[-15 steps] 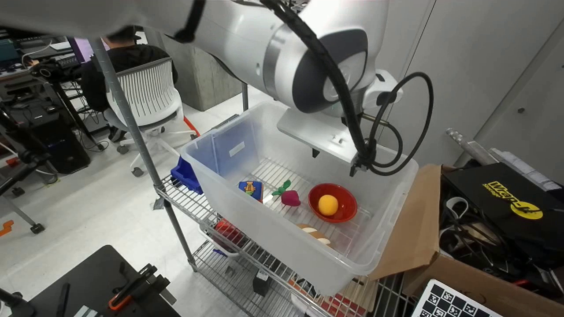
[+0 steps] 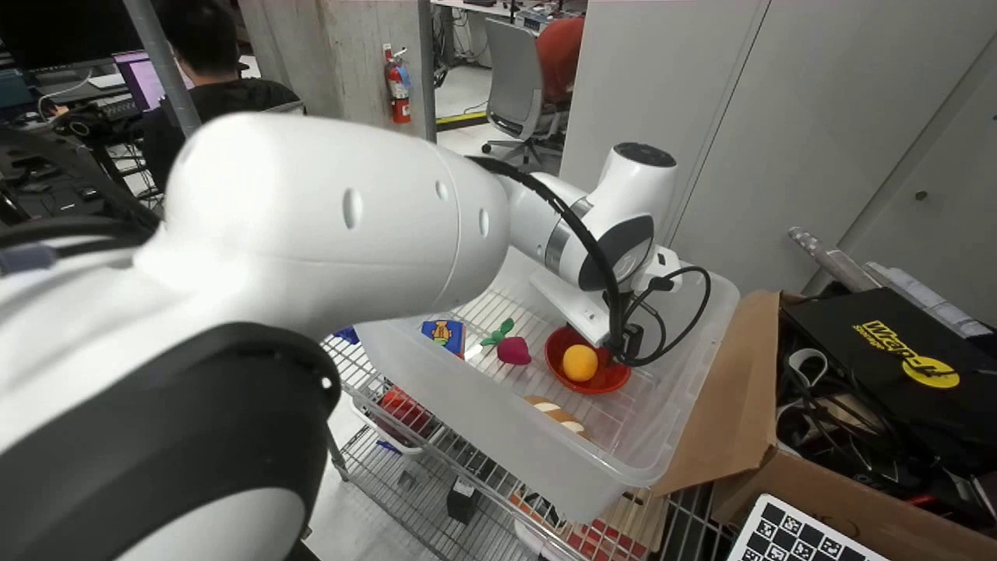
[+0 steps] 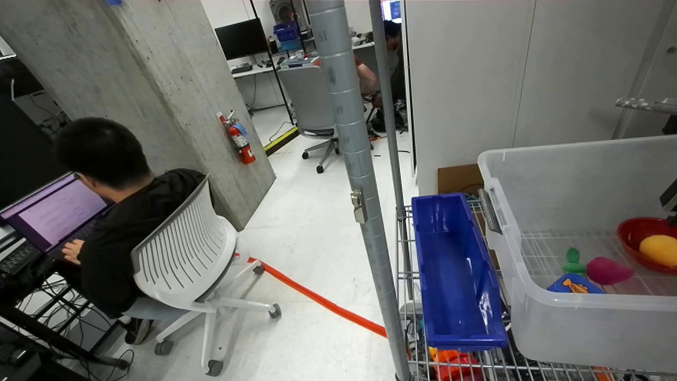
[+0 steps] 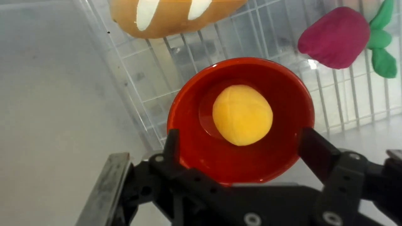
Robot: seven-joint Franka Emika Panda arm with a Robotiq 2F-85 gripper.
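Inside the clear bin, a red bowl (image 4: 196, 150) holds a yellow-orange ball (image 4: 242, 115), which rests loose on its bottom. My gripper is open over the bowl, one finger (image 4: 172, 147) near its left rim and the other finger (image 4: 314, 150) near its right rim in the wrist view. Nothing is between the fingers except the view of the bowl below. Whether either finger touches the bowl, I cannot tell. In exterior view 1 the arm's wrist hides the bowl's far right side and the fingertips.
A bread toy (image 4: 169, 17), a magenta beet toy (image 4: 335, 37) and a blue packet (image 2: 444, 335) lie around the bowl. The bin's walls (image 3: 584, 333) enclose them. Outside stand a blue tray (image 3: 454, 273) and a cardboard box (image 2: 729, 402) with cables.
The arm has come down into the bin, bringing my gripper from above to the bowl. Bowl, ball and toys have stayed where they were.
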